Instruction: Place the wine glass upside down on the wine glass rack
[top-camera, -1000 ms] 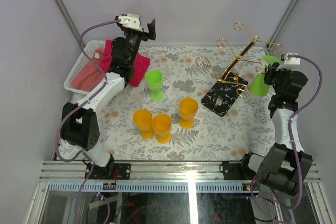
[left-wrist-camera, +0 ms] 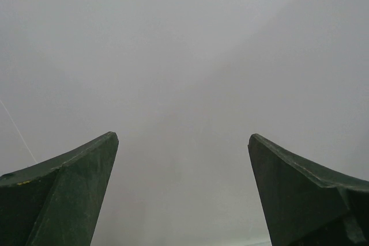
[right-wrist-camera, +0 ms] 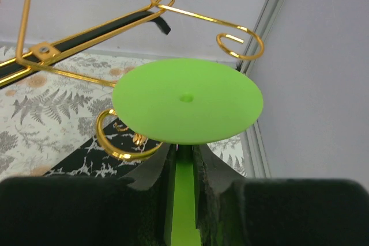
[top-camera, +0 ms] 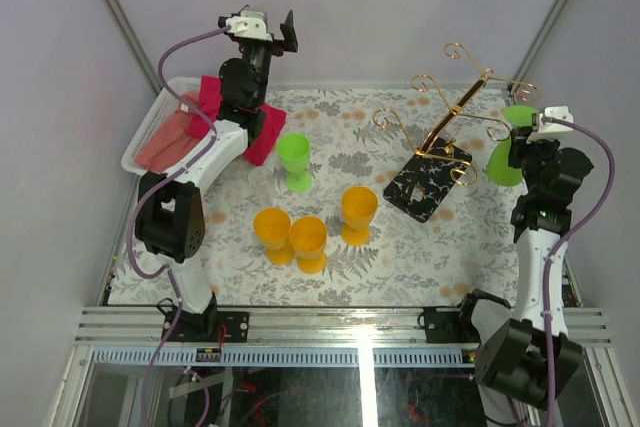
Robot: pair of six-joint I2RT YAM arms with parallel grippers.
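A green wine glass is held upside down by its stem in my shut right gripper, beside the right end of the gold rack. In the right wrist view its round base sits atop the fingers, near a curled rack arm. I cannot tell whether glass and rack touch. My left gripper is raised at the back left, open and empty, with only wall showing between its fingers in the left wrist view.
Another green glass, several orange glasses and a clear one stand left of centre. A white basket with red and pink cloths is at left.
The left arm rose toward the back. My right arm has shifted slightly toward the front with the green glass.
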